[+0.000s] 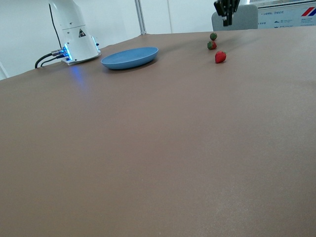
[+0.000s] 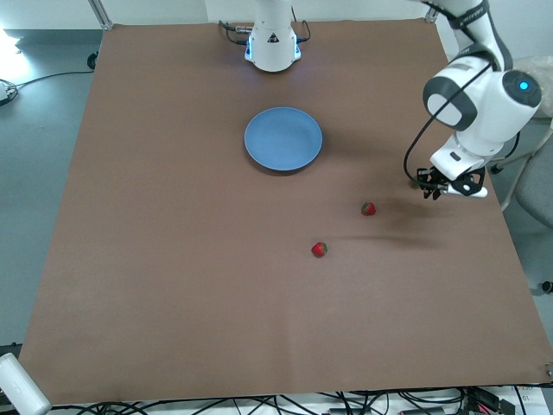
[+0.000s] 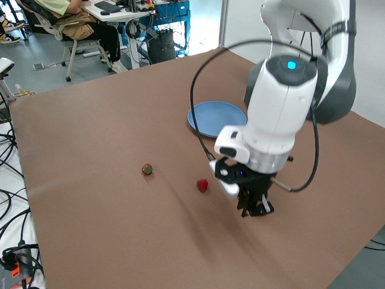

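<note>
My black gripper (image 2: 432, 187) (image 1: 227, 20) (image 3: 255, 205) hangs at the table's right edge in the left view, above the strawberries; whether it is shut is unclear. A blue plate (image 2: 283, 138) (image 1: 129, 58) (image 3: 216, 118) lies toward the back. Two red strawberries sit on the table right of and below the plate in the left view: one (image 2: 368, 208) nearer the gripper, one (image 2: 319, 249) farther forward. The top view also shows a green-topped berry (image 1: 213, 36) behind the others.
The brown tabletop (image 2: 259, 311) is mostly bare. My white base (image 2: 273, 43) stands at the back with cables. Cables run along the front edge, and a grey chair is beyond the right edge.
</note>
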